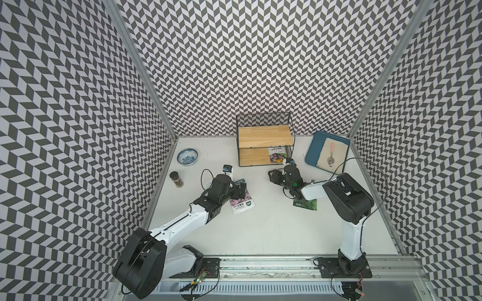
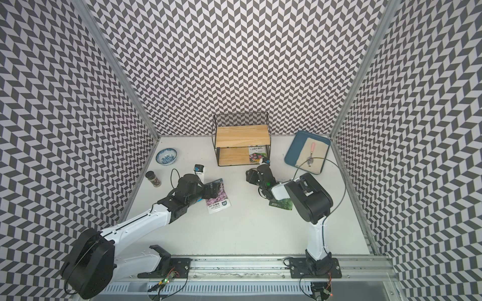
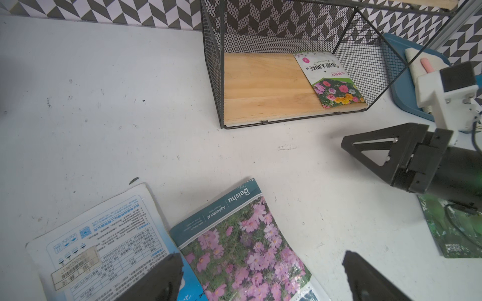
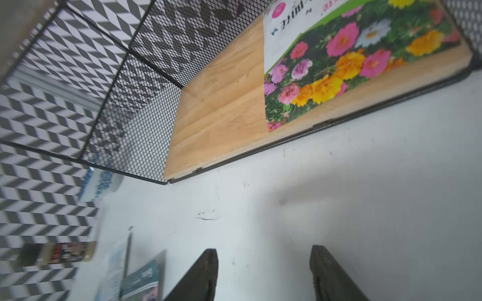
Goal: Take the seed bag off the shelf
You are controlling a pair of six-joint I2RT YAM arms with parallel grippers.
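Note:
The floral seed bag (image 4: pixel 326 65) lies on the lower wooden board (image 3: pixel 266 90) of the black wire shelf (image 1: pixel 264 147), at its right end. Its flowered edge lies just short of the board's front lip. My right gripper is in front of the shelf, apart from the bag. Its fingers (image 4: pixel 200 276) stand apart with bare table between them. My left gripper is open above a pink-flowered bag (image 3: pixel 246 250) on the table and holds nothing.
A blue-white packet (image 3: pixel 110 245) lies beside the pink-flowered bag. A green packet (image 1: pixel 307 204) is partly under the right arm. A blue tray (image 1: pixel 314 150) stands right of the shelf; a bowl (image 1: pixel 187 157) and a jar (image 1: pixel 176 179) are on the left. The front table is otherwise clear.

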